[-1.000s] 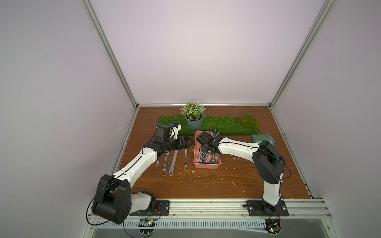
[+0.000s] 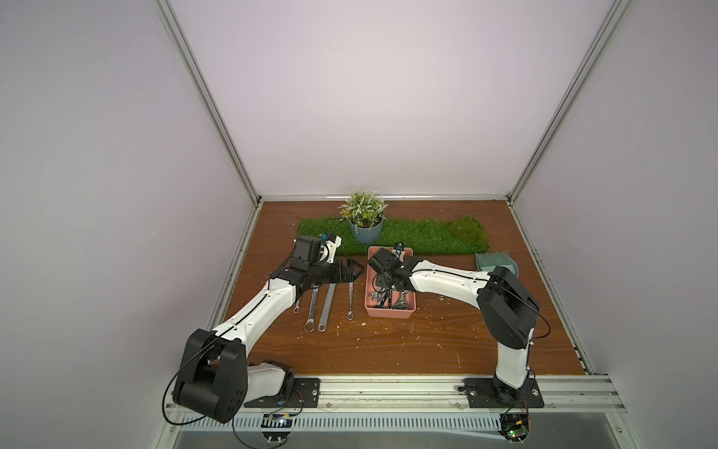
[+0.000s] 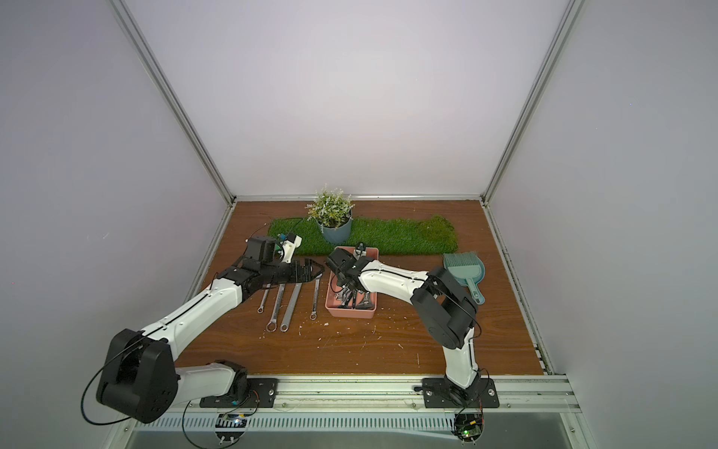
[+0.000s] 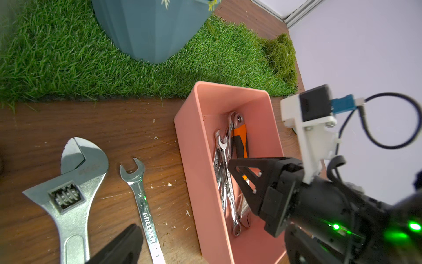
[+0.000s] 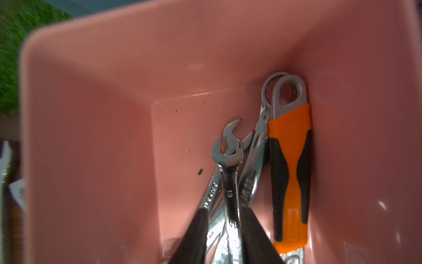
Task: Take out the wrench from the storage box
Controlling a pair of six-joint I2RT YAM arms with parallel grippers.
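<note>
The pink storage box (image 4: 189, 145) holds several silver wrenches and an adjustable wrench (image 5: 290, 176) with an orange and black handle along its right wall. My right gripper points down into the box, open, its blurred fingers on either side of a silver wrench (image 5: 229, 180) marked 13. That wrench lies across other wrenches; whether the fingers touch it cannot be told. Left of the box, my left gripper is open above the table, nothing between its fingers. Under it lie an adjustable wrench (image 4: 74, 202) and a small open-ended wrench (image 4: 145, 211).
Long wrenches (image 2: 326, 308) lie left of the box on the wooden table. Behind stand a grass strip (image 2: 433, 235) and a potted plant (image 2: 366, 228). A green dustpan (image 3: 467, 269) sits at the right. The table's front right is clear.
The left arm has kept still.
</note>
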